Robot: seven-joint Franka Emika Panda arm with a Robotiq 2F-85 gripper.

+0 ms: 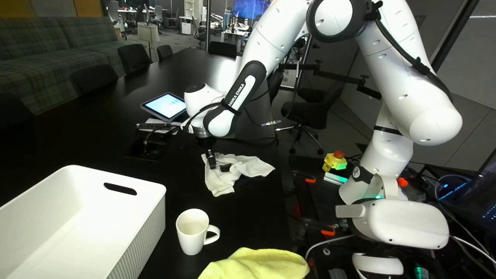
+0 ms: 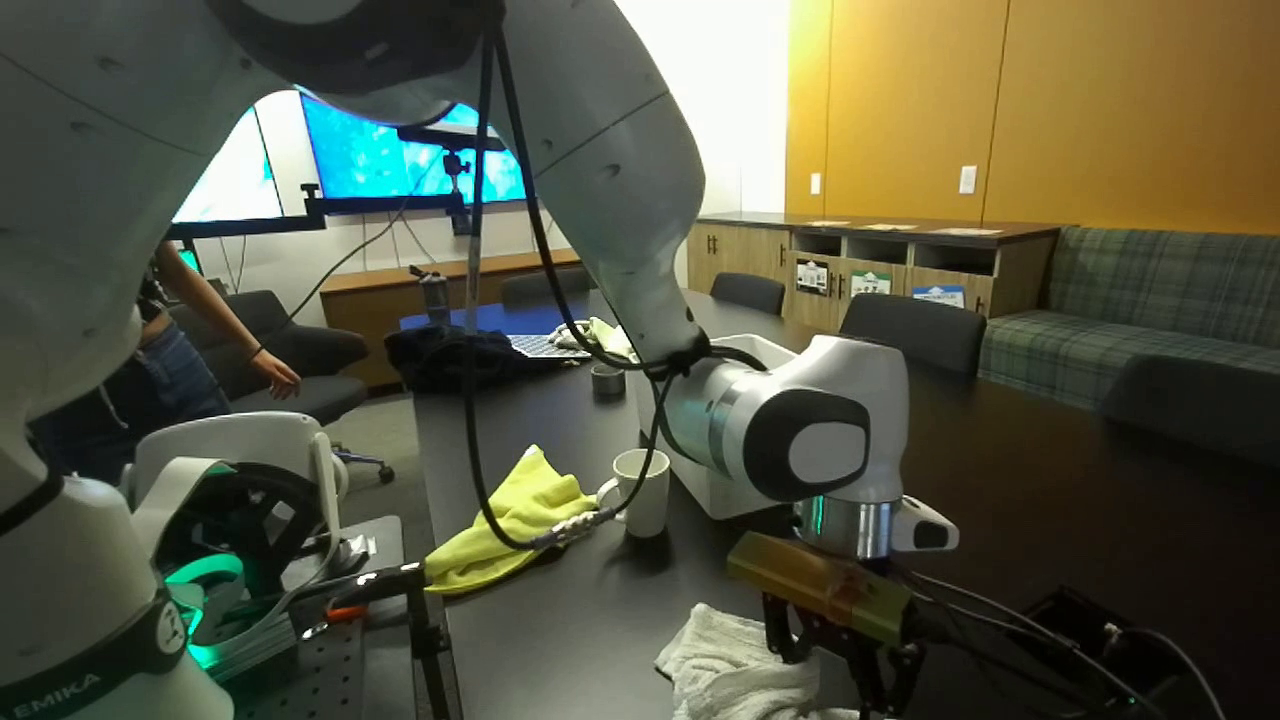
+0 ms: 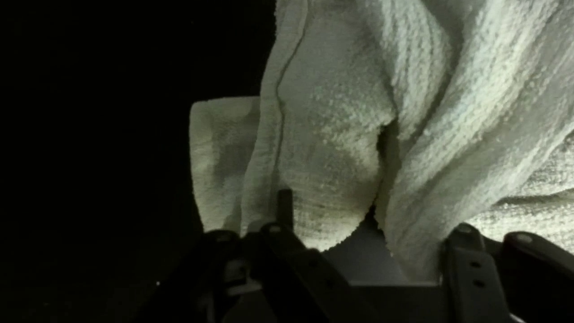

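Note:
A crumpled white cloth lies on the dark table, below the arm's hand. My gripper is down at its left part. In the wrist view the fingers stand apart, one finger over the cloth's edge and the other finger beside a thick fold. A fold of the white cloth reaches down into the gap, next to a bare patch of table. Whether the fingertips touch the cloth cannot be made out. Exterior view 2 shows the gripper over the white cloth, partly cut off below.
A white mug stands by a large white bin. Close to the table's near edge lies a yellow cloth. Beyond the hand are a tablet and a remote. Bare table lies between the white cloth and the mug.

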